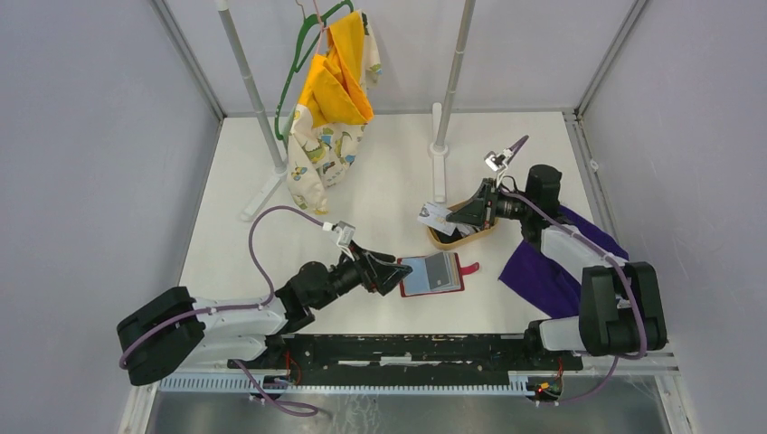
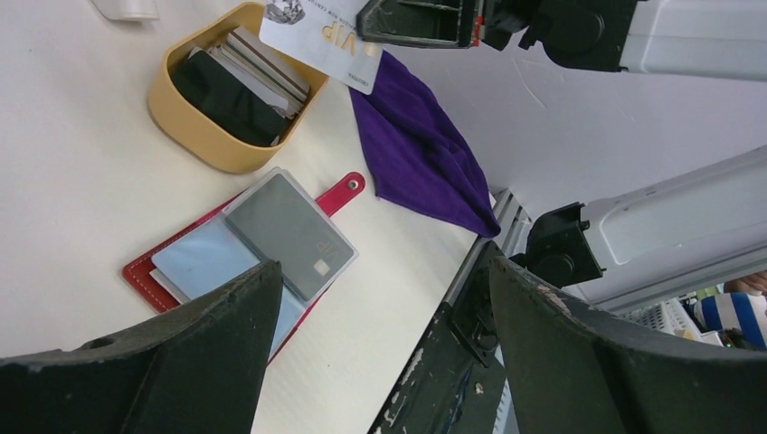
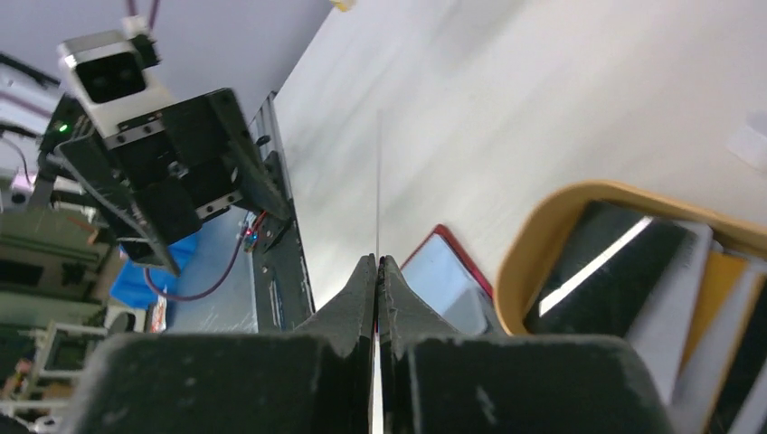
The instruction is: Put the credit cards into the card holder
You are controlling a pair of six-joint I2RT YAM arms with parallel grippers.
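Note:
My right gripper is shut on a white card [image 1: 436, 218], which shows edge-on as a thin line in the right wrist view. In the left wrist view this card [image 2: 317, 38] bears gold lettering and hangs above the tan box [image 2: 167, 108], clear of it. The card holder [image 2: 145, 276] lies spread on the table, red outside with clear and grey sleeves, its red strap [image 2: 342, 193] pointing away to the right. Beside the holder's left edge my left gripper [image 1: 399, 271] stands open, nothing between its fingers.
Several cards and a black item [image 2: 226, 98] stand inside the box. A purple cloth [image 1: 541, 276] lies to the right. Behind are white poles [image 1: 454, 81] on feet and a hanging yellow garment [image 1: 336, 90]. Bare table lies left of the box.

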